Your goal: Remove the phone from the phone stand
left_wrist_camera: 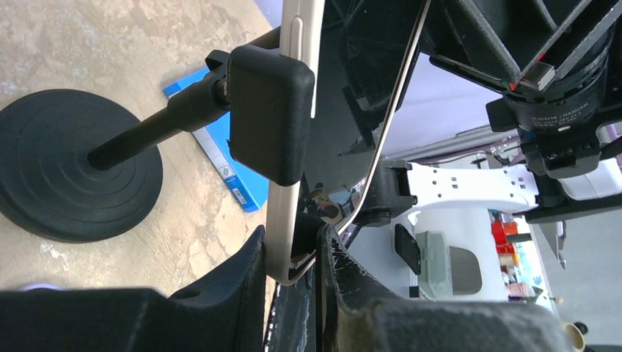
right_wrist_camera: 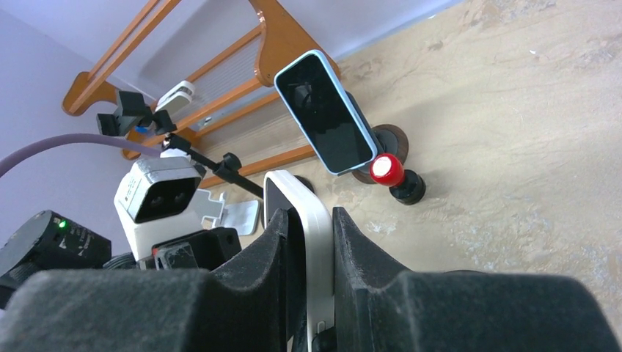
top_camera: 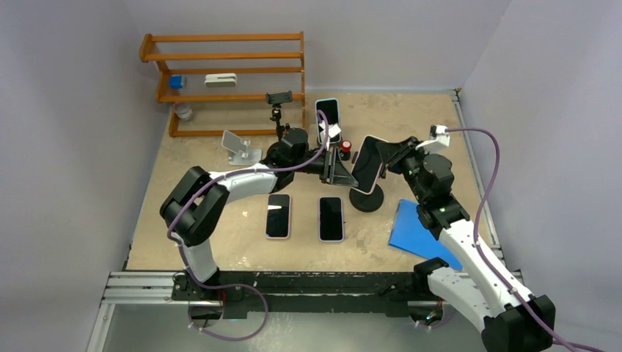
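Observation:
A white-edged phone (top_camera: 369,164) is tilted above the round black base of the phone stand (top_camera: 366,200). In the left wrist view the stand's black pad (left_wrist_camera: 270,114) lies against the back of the phone (left_wrist_camera: 352,95); I cannot tell whether they are apart anywhere. My right gripper (top_camera: 383,159) is shut on the phone's upper right part, and the white edge of the phone (right_wrist_camera: 314,249) runs between its fingers. My left gripper is partly open, one finger on each side of the phone's lower corner.
Two phones lie flat in front, one pink-edged (top_camera: 278,216) and one purple-edged (top_camera: 331,219). Behind stand another propped phone (right_wrist_camera: 326,110) and a red-topped item (right_wrist_camera: 387,170). A blue folder (top_camera: 418,231) lies at right, a wooden rack (top_camera: 227,99) at back left.

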